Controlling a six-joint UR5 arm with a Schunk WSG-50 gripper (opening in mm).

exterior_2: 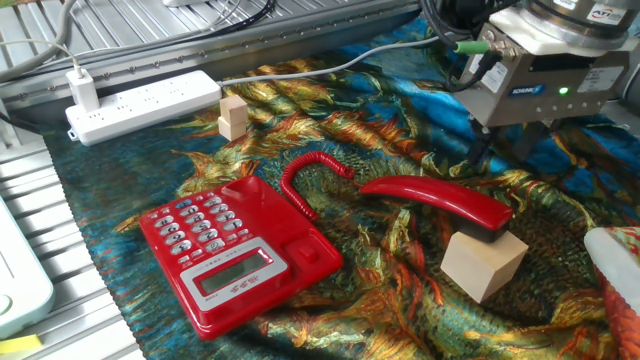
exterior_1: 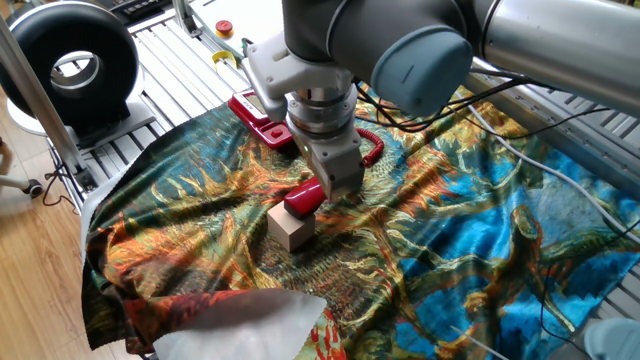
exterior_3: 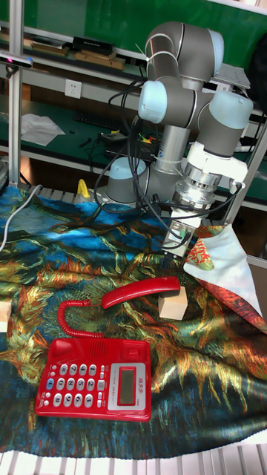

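A red telephone base (exterior_2: 240, 255) with a keypad and a small display lies on the patterned cloth. Its red handset (exterior_2: 440, 198) is off the base, joined by a coiled cord (exterior_2: 300, 182), with one end resting on a wooden block (exterior_2: 484, 265). In exterior view 2 my gripper (exterior_2: 502, 158) is behind the handset, its two dark fingers apart with nothing visible between them. Exterior view 3 has the gripper (exterior_3: 175, 254) just beyond the handset and block. In exterior view 1 the gripper body hides its fingertips and part of the handset (exterior_1: 305, 198).
Two small wooden blocks (exterior_2: 232, 118) stand near a white power strip (exterior_2: 145, 108) at the back left of exterior view 2. The cloth (exterior_1: 200, 240) is wrinkled, and one corner is folded over to its pale underside (exterior_1: 245, 330). Dark cables hang around the arm.
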